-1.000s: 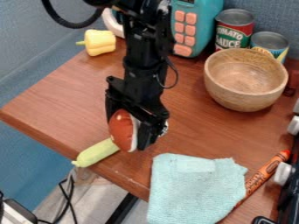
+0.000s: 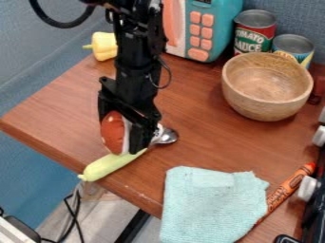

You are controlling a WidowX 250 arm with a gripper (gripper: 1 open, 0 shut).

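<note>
The black gripper (image 2: 129, 128) hangs over the left part of the wooden table, around a red and white object (image 2: 113, 133). Whether its fingers are closed on that object is hard to tell. Just below lies a pale yellow corn-like piece (image 2: 112, 163) on the table's front-left edge. A metal spoon (image 2: 165, 136) shows to the right of the gripper, partly hidden.
A wooden bowl (image 2: 267, 95), cans (image 2: 254, 33) and a teal toy microwave (image 2: 212, 28) stand at the back right. A light blue cloth (image 2: 214, 207) and an orange crayon-like item (image 2: 290, 189) lie at the front right. The middle-left table (image 2: 64, 114) is clear.
The gripper and the red and white object have shifted slightly left, and more of the spoon now shows to the right.
</note>
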